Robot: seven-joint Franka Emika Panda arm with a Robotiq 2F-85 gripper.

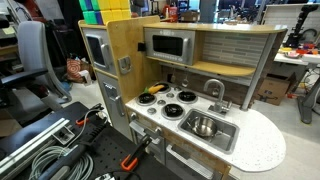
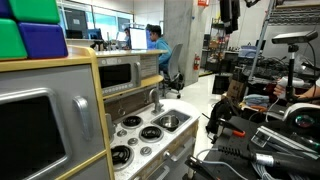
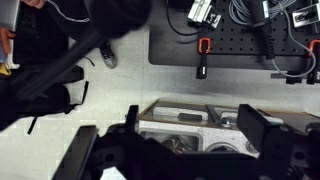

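Note:
My gripper shows as two dark fingers, widely parted, at the lower edge of the wrist view. It is open, with nothing between the fingers. In exterior view 2 the dark arm point(image 2: 228, 14) hangs high at the upper right, well away from the counter. A metal pot point(image 1: 204, 128) rests in the sink point(image 1: 222, 137) of the toy kitchen. Behind the burners point(image 1: 173, 111) lies a small orange and green item point(image 1: 158, 87), too small to name for sure. The microwave point(image 1: 173, 46) is closed on its shelf.
A tall wooden cabinet point(image 1: 124, 65) bounds the stove on one side. The faucet point(image 1: 219, 92) rises behind the sink. The white round counter end point(image 1: 260, 145) is bare. Cables point(image 1: 58, 160) and orange-handled clamps point(image 1: 129, 162) lie on the dark robot table.

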